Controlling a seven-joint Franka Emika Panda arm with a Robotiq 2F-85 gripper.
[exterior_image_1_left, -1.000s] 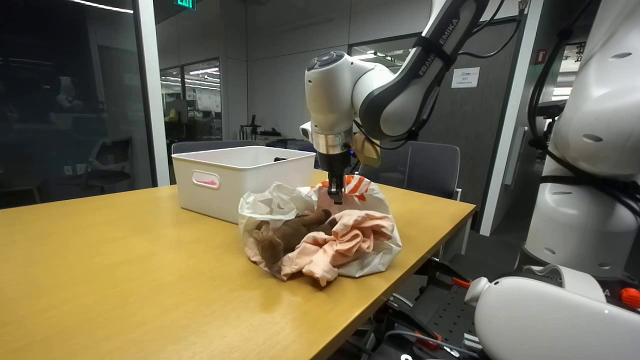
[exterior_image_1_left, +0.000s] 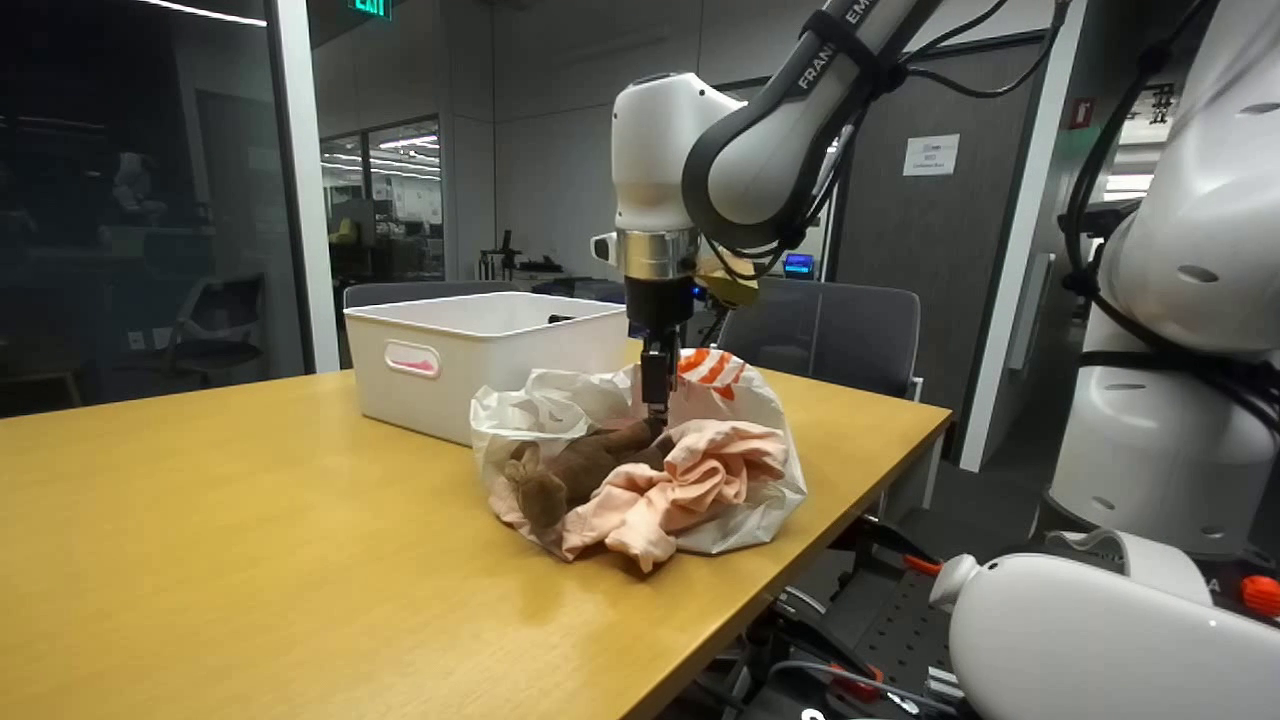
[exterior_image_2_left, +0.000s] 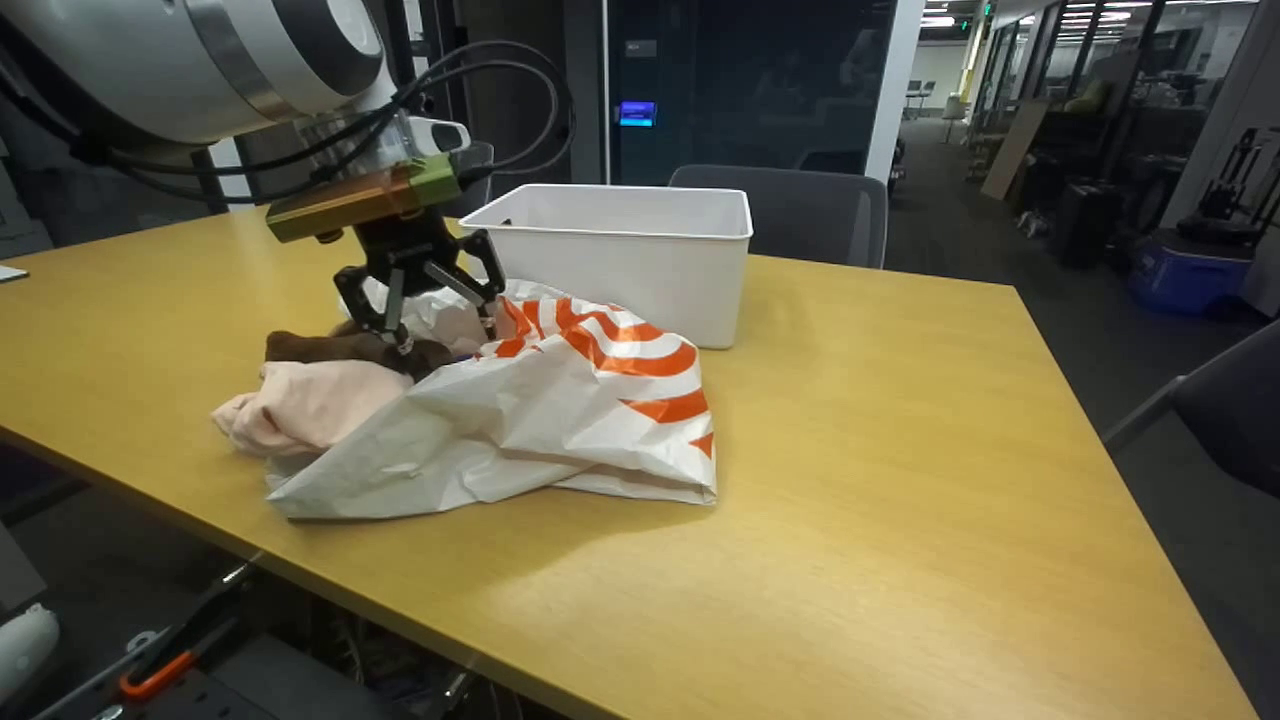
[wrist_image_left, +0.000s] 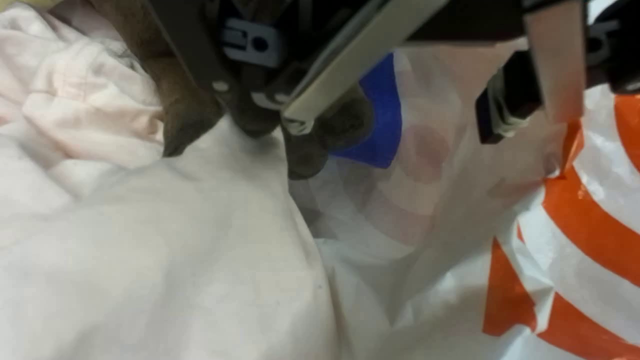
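Note:
My gripper (exterior_image_2_left: 446, 338) is down at the mouth of a white plastic bag (exterior_image_2_left: 528, 408) with orange stripes. Its fingers stand apart in the wrist view, one fingertip (wrist_image_left: 298, 125) against the brown plush toy (exterior_image_1_left: 584, 466), the other over the bag's inside. Whether that fingertip presses on the toy or only overlaps it cannot be told. The toy lies partly in the bag, head toward the table, beside a crumpled pink cloth (exterior_image_1_left: 684, 486). Some of the toy is hidden by the cloth and the gripper. A blue patch (wrist_image_left: 384, 117) shows near the toy's brown feet.
Right behind the bag stands a white bin (exterior_image_1_left: 480, 360), its high wall close to the gripper. Bare table (exterior_image_1_left: 276, 540) spreads to the left in exterior view 1. The table's edge runs near the bag on the robot's side.
The arm has come down and slightly left in exterior view 1, bringing the gripper from above the bag to the toy. The bag's rim has shifted a little; toy and cloth look unmoved.

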